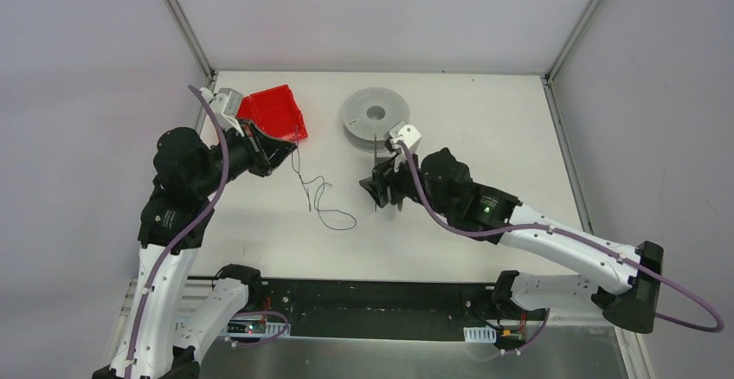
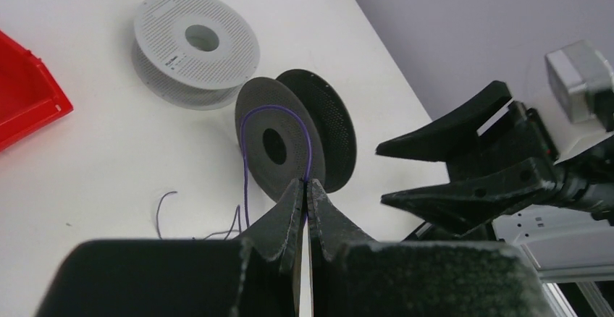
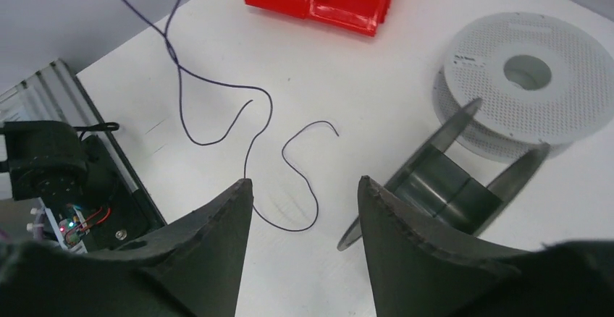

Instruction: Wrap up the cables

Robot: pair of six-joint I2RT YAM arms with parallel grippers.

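In the left wrist view, a thin purple cable (image 2: 309,143) comes out from between the tips of my left gripper, which is shut on it. From there it loops up and back down; in the right wrist view, the loose cable (image 3: 262,137) trails in curves towards the table. A dark spool (image 2: 293,161) stands on its edge on the table, with no cable visibly wound round it. My right gripper (image 1: 368,193) is open beside and above this spool, partly hiding it from the top. Nothing shows held between its fingers.
A light grey spool (image 1: 355,112) lies flat at the back, just behind the dark one. The red bin (image 1: 275,111) is at the back left, beside the left gripper. Free table extends across the right and the front left.
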